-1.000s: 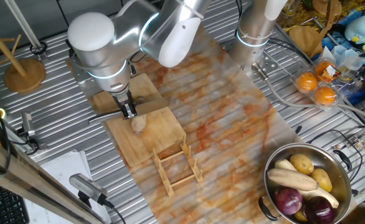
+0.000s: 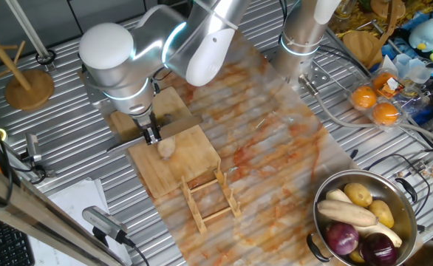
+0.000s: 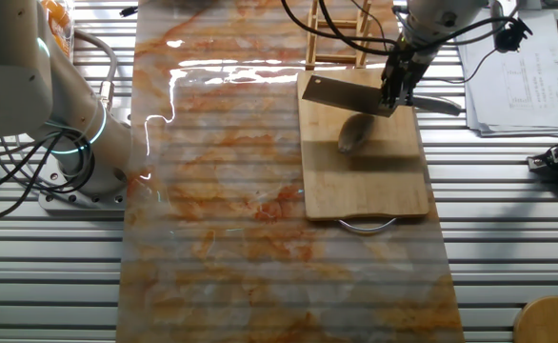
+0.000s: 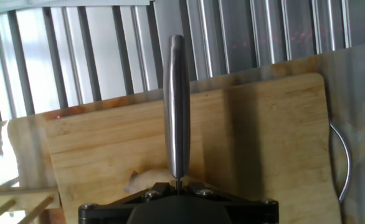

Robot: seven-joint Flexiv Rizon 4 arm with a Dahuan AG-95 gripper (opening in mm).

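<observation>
My gripper (image 2: 152,136) is shut on a cleaver, gripping it where the handle meets the blade. In exterior view 2 the broad grey blade (image 3: 341,95) reaches left over the wooden cutting board (image 3: 384,191), while its metal handle (image 3: 438,104) points right, past the board's edge. A small brownish vegetable (image 3: 357,131) lies on the board beside the blade; whether blade and vegetable touch is hard to tell. From the wrist, the handle (image 4: 177,112) stretches away from the fingers, and part of the vegetable (image 4: 146,179) peeks out beside them. The blade is hidden there.
A slatted wooden rack (image 2: 211,199) stands close to the board's end. At the lower right sits a metal pot (image 2: 321,203) of potatoes, purple onions and pale long vegetables. Between board and pot, the marbled mat (image 2: 275,170) is largely bare. Papers (image 3: 508,76) lie beyond the handle.
Over the last second the arm has shifted only slightly, and the cleaver's handle end sits a little lower in exterior view 1. The grip on the cleaver looks the same.
</observation>
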